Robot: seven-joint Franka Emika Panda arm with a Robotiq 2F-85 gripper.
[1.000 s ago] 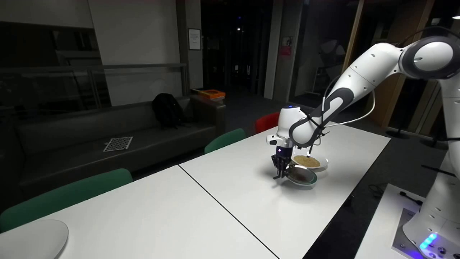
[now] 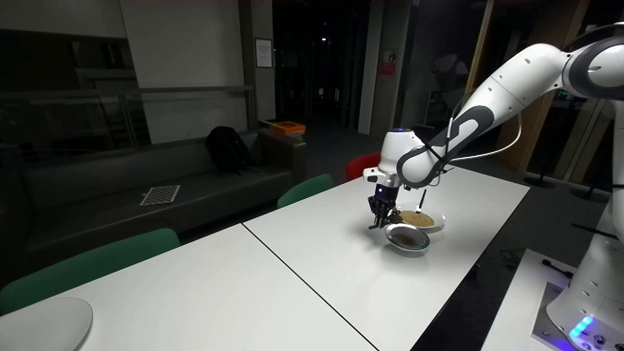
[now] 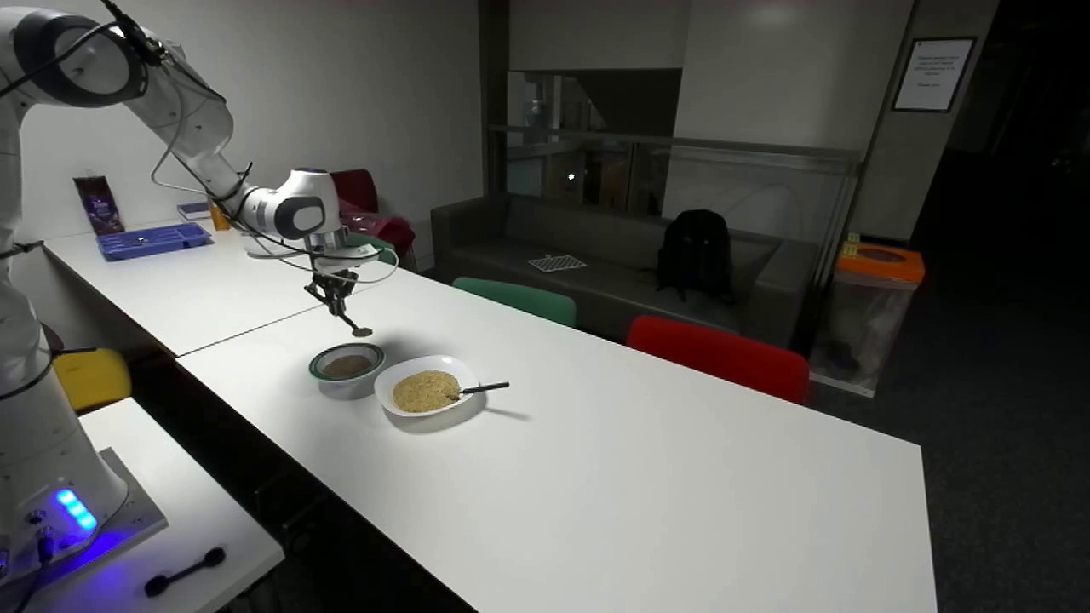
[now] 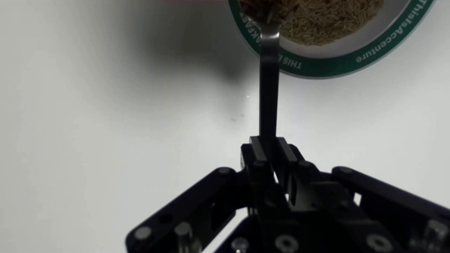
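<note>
My gripper is shut on the dark handle of a spoon (image 4: pixel 269 88). The spoon's far end, at the top edge of the wrist view, carries brown grains. It overlaps a green-rimmed bowl (image 4: pixel 327 67) that holds more of the same grain (image 4: pixel 329 23). In exterior view 2 the spoon tip (image 3: pixel 362 332) shows above the table, near the far side of that bowl (image 3: pixel 337 384). Beside it stands a white bowl (image 3: pixel 465 374) of paler grain (image 3: pixel 421 392), with a second dark-handled spoon (image 3: pixel 488 386) resting in it.
The white table (image 3: pixel 695 480) is clear to the right of the bowls in exterior view 2. A blue tray (image 3: pixel 153 241) lies on the far left part. Green and red chairs (image 3: pixel 715 358) line the back edge. A plate (image 2: pixel 47 324) shows at lower left in exterior view 1.
My gripper and the spoon have risen from beside the green-rimmed bowl, and the arm's joints sit higher. Both bowls stay in place.
</note>
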